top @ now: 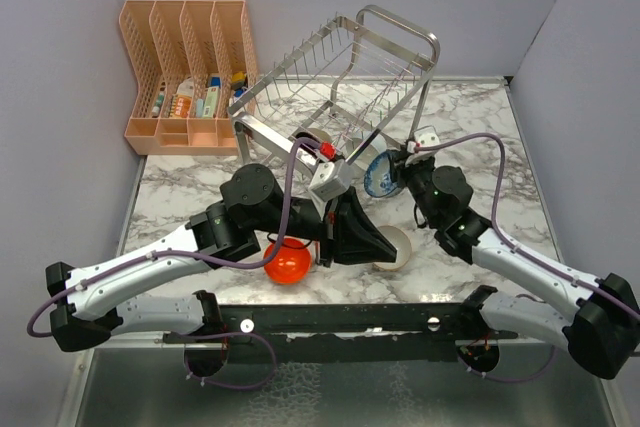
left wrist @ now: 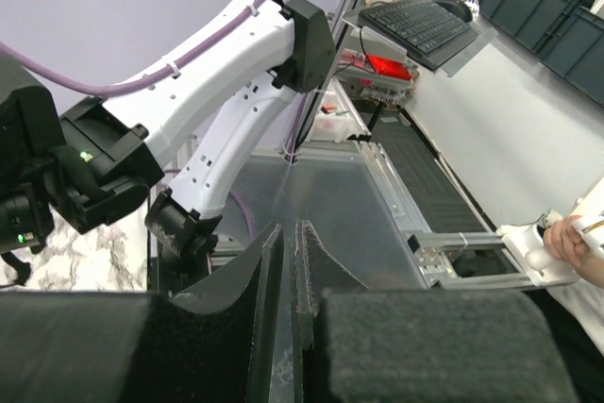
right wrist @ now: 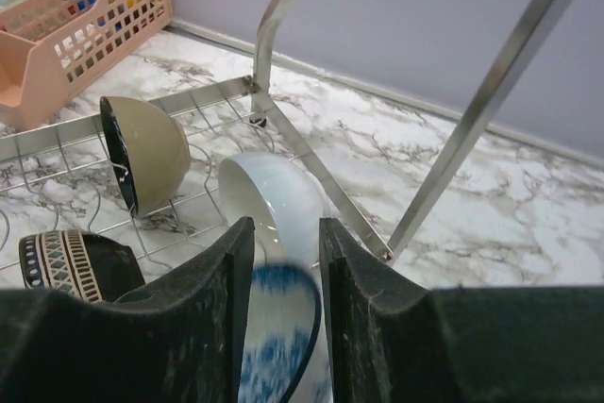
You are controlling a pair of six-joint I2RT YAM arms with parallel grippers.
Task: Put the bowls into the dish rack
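The dish rack (top: 330, 57) stands at the back, holding a tan bowl (right wrist: 151, 153), a white bowl (right wrist: 283, 205) and a dark patterned bowl (right wrist: 80, 266). My right gripper is at the rack with a blue-and-white bowl (top: 382, 175) at its fingers, blurred in the right wrist view. My left gripper is over the front middle of the counter, its fingertips close together, nothing visible between them. A red bowl (top: 287, 265) and a cream bowl (top: 398, 252) lie on the counter near the front.
A peach organiser (top: 188, 127) with small items stands at the back left. Grey walls (top: 580, 97) bound the sides. Some marble counter (top: 165, 192) is clear at the left.
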